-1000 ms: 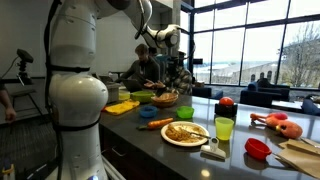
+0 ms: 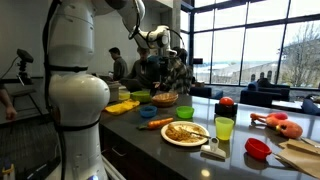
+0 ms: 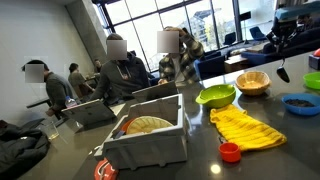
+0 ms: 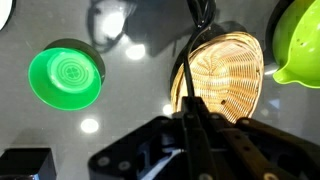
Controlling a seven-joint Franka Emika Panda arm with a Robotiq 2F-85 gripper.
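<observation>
My gripper is shut on the handle of a black long-handled utensil point(image 4: 187, 72), perhaps a spoon or ladle. In exterior view 2 the utensil point(image 3: 283, 74) hangs down in the air at the far right, its dark head lowest. The wrist view shows its handle crossing in front of a round woven basket point(image 4: 232, 75) on the table. My gripper is above the table; its exact height over the basket is hard to judge. The far end of the utensil reaches the top of the wrist view.
A green bowl point(image 4: 68, 80) and a light-green pan point(image 4: 300, 45) flank the basket. Elsewhere are a yellow cloth point(image 3: 245, 128), a blue bowl point(image 3: 300, 104), a plate of food point(image 2: 185, 134) and a red cup point(image 3: 229, 152). People stand beyond the table.
In exterior view 1 the arm's wrist and gripper have shifted left over the last second. The things on the table look unmoved.
</observation>
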